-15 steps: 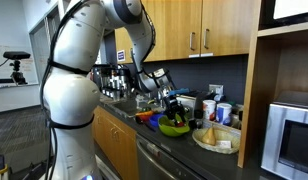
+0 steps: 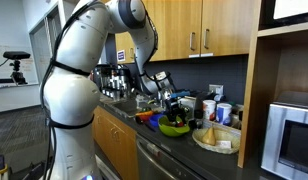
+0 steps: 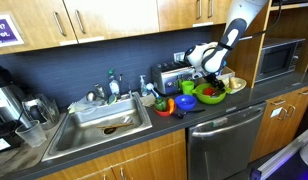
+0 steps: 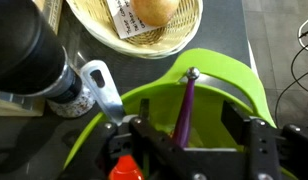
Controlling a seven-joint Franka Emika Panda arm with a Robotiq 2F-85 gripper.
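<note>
A bright green bowl (image 4: pixel 219 66) fills the lower part of the wrist view; it also stands on the dark counter as the green bowl (image 3: pixel 207 98) in exterior view 2. A slim purple handle (image 4: pixel 184 115) with a metal tip rises from the bowl. My gripper is over the bowl, its fingers (image 4: pixel 238 122) spread on either side of this handle with gaps showing, so it is open. Left of it leans a silver handle with a hole (image 4: pixel 101 86). Something red (image 4: pixel 125 167) lies in the bowl, partly hidden by the gripper.
A wicker basket (image 2: pixel 215 147) with rounded food stands beside the bowl. A dark cylindrical container (image 4: pixel 72 100) is close on the other side in the wrist view. A blue bowl (image 3: pixel 162 103), the sink (image 3: pixel 106 121) and a microwave (image 2: pixel 290 139) flank the area.
</note>
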